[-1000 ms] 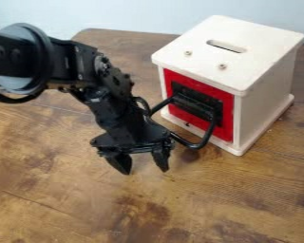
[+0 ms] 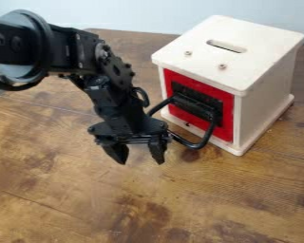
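Note:
A pale wooden box (image 2: 256, 81) with a slot in its lid stands on the table, its red front (image 2: 174, 71) carrying a black panel (image 2: 203, 100) and a black bar-like handle or loop. My black gripper (image 2: 134, 152) hangs in front of the box, to the left of the panel, pointing down above the tabletop. Its fingers are apart, with nothing seen between them.
The wooden table (image 2: 231, 199) is clear in the foreground and at the right. A white wall runs behind the table's back edge. The arm enters from the upper left.
My gripper has shifted very slightly over the last second, a little to the left and up. The box is unmoved.

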